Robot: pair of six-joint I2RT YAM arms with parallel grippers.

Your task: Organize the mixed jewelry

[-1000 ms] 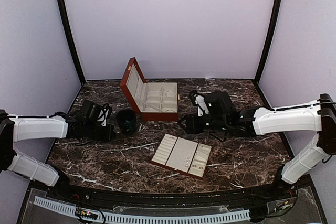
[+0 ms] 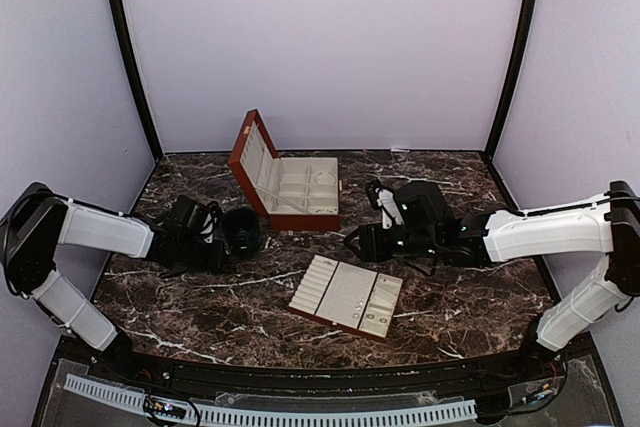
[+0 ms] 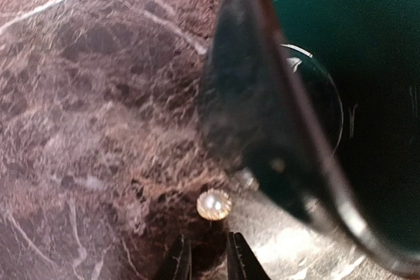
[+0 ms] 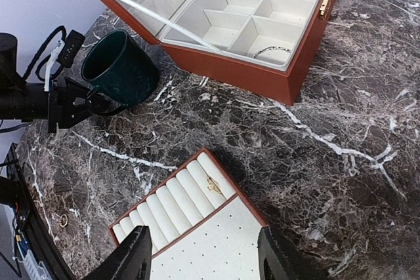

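A round pearl piece with a gold edge lies on the marble beside the dark green cup. My left gripper is just in front of it, fingers slightly apart, nothing seen between them. My right gripper stands open above the cream tray, where a gold piece lies on the padded rolls. The open red jewelry box stands behind, with chains or bracelets in two compartments.
A small ring lies on the table left of the tray. The marble at the right and front left is clear. The box lid leans up at the left.
My left gripper has moved right, toward the green cup. The right arm shows little change; tray and box are unchanged.
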